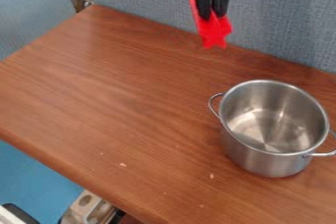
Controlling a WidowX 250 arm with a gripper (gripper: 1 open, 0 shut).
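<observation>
My black gripper (210,8) is high at the top centre, shut on a bright red object (213,34), which hangs below its fingers in front of the grey padded wall. The object's exact shape is partly hidden by the fingers. A steel pot (270,153) with two handles stands upright on the wooden table (105,110), at the right, below and to the right of the gripper.
The left and middle of the table are clear apart from small light specks. Grey padded walls (39,31) border the back and left. Metal parts (89,208) sit beyond the table's lower left edge.
</observation>
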